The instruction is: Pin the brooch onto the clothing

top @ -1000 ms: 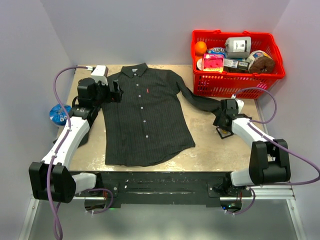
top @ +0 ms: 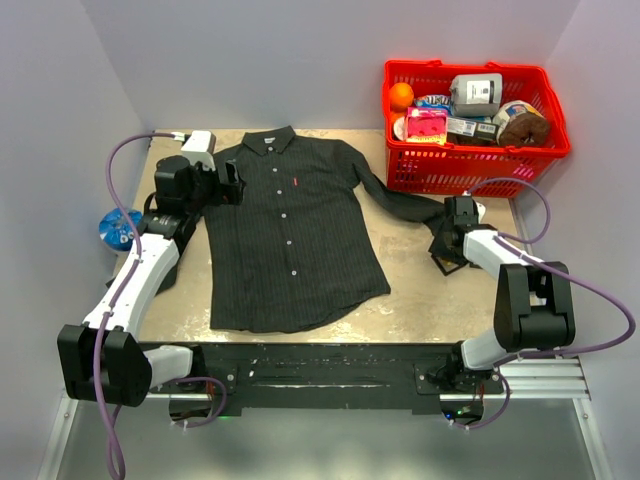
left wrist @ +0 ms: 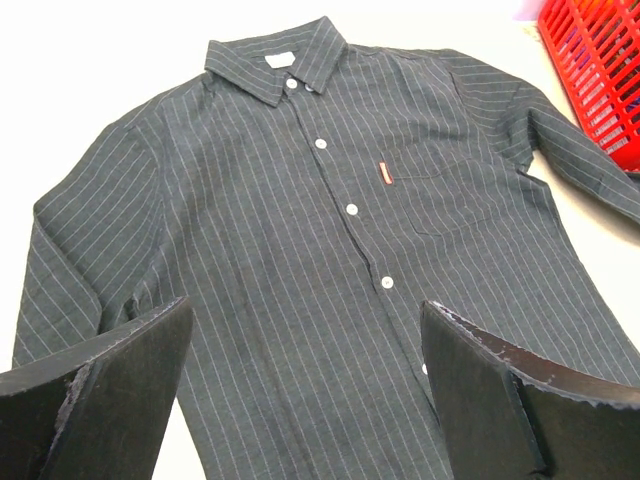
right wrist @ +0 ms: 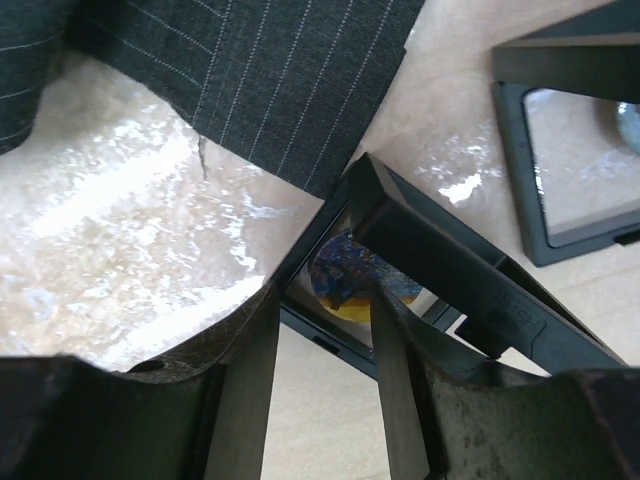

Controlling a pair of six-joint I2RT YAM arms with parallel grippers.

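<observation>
A dark pinstriped shirt lies spread on the table, its right sleeve reaching toward my right gripper. My left gripper hangs open over the shirt's upper left, nothing between its fingers. My right gripper is low over a small black open case holding a dark round item with a yellow part, possibly the brooch; its fingers are part open, and I cannot tell that anything is held. A second black frame with a round item, cut off, lies beside it.
A red basket full of groceries stands at the back right. A blue round object is at the left edge. Bare table shows at the front right; walls enclose three sides.
My right arm has shifted slightly to the left in the top view while the gripper stays over the small case. The left arm has not moved.
</observation>
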